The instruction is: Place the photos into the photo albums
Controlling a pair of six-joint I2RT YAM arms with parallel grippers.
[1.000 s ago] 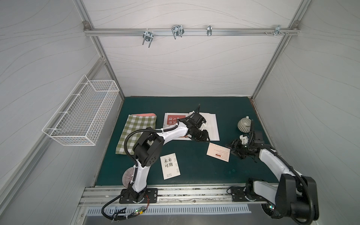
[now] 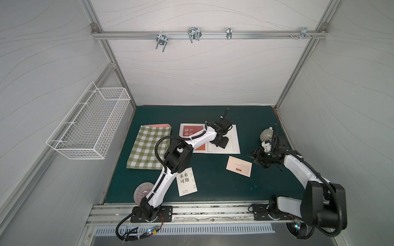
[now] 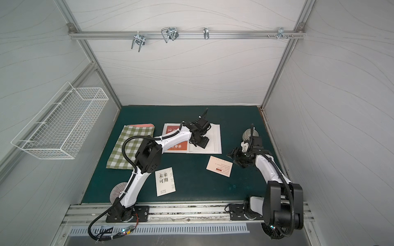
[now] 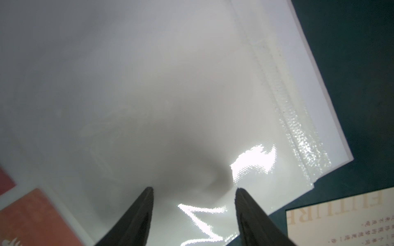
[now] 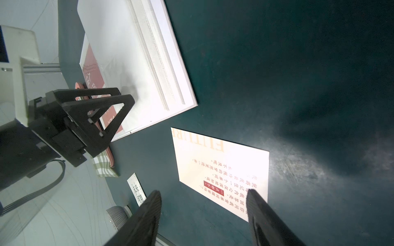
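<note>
The open white album [image 2: 231, 143] with a red printed page [image 2: 190, 130] lies at the middle back; its right page has a clear glossy sleeve [image 4: 172, 102]. My left gripper is open low over that page, nothing seen between its fingers. A pink photo card [image 5: 219, 176] lies in front of the album, and a white card [image 2: 186, 182] lies nearer my left arm's base. My right gripper hangs open right of the pink card, nothing held.
A checked cloth [image 2: 143, 145] lies at left, a ribbed jar [image 2: 266, 135] at right, a round ribbed object [image 2: 142, 190] front left. A wire basket [image 2: 94, 123] hangs on the left wall. The back strip of table is clear.
My left gripper moved up from the album's front edge onto its right page over the last second. My right arm shifted slightly up and back; the cards stay put.
</note>
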